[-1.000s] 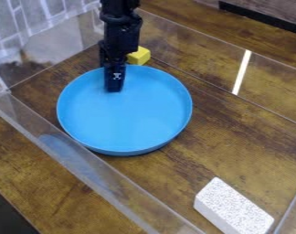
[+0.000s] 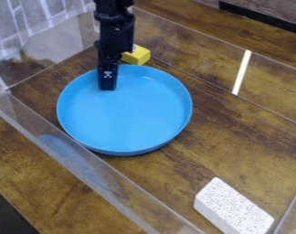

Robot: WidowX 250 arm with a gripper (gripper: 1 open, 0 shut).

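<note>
A blue plate [image 2: 123,114] lies on the wooden surface in the centre-left. My dark gripper [image 2: 108,80] is over the plate's far rim, fingers pointing down and shut on that rim, as far as the small view shows. A yellow block [image 2: 136,55] sits just behind, to the right of the gripper, partly hidden by it.
A white block [image 2: 232,207] lies at the lower right. Clear panels border the left and lower left. The wooden surface [image 2: 236,128] to the plate's right is free apart from the white block and a white strip at the upper right.
The gripper has shifted slightly to the left, and the blue plate appears to have stayed where it was.
</note>
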